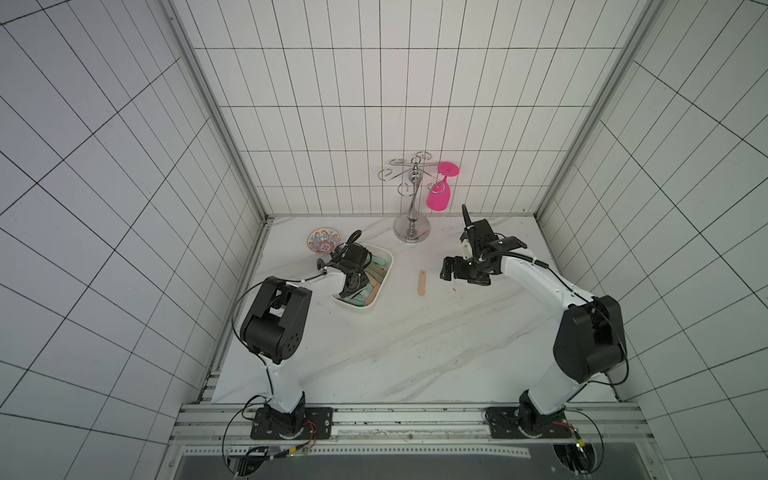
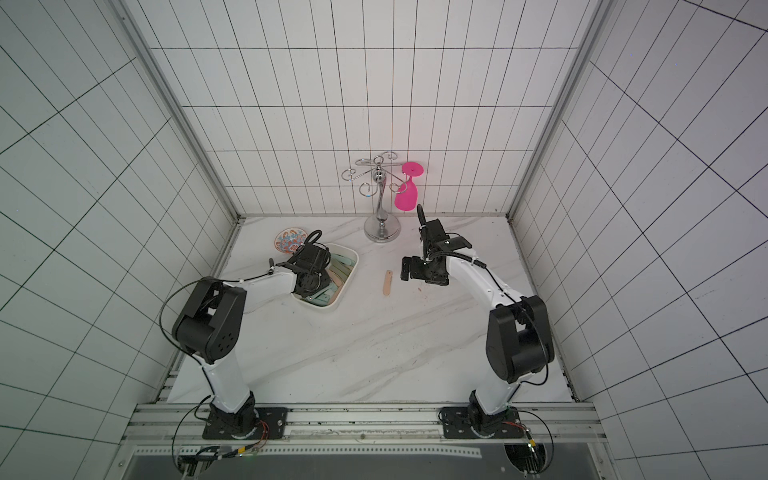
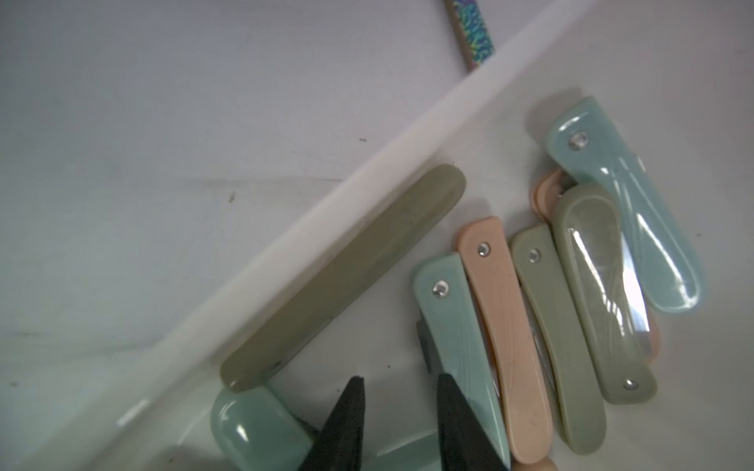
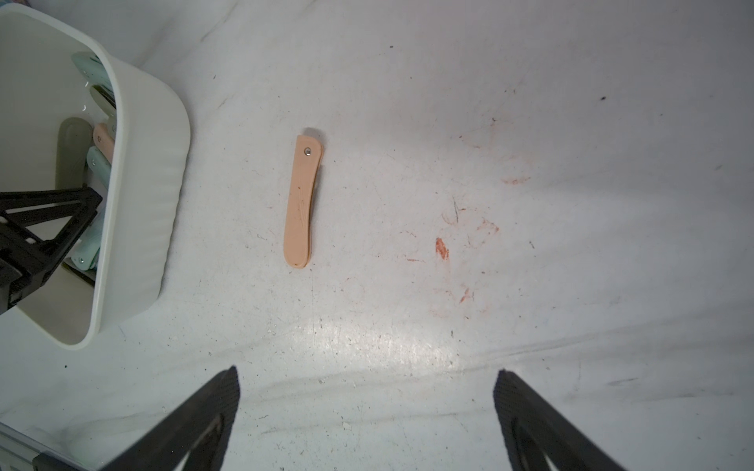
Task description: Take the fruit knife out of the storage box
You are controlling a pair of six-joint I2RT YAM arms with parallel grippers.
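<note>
The white storage box [image 4: 143, 196] holds several folding fruit knives: mint [image 3: 463, 345], pink [image 3: 510, 337], olive [image 3: 565, 337] and others. My left gripper is down inside it, its fingers parted above the box floor beside a mint knife, with nothing clearly between them. Another pink knife [image 4: 302, 200] lies on the table, right of the box. My right gripper stands open over the table, to the right of that knife, holding nothing.
A metal stand [image 1: 413, 228] with a pink glass [image 1: 438, 196] is at the back centre. A patterned plate [image 1: 324, 238] lies behind the box. The front of the table [image 1: 424, 352] is clear.
</note>
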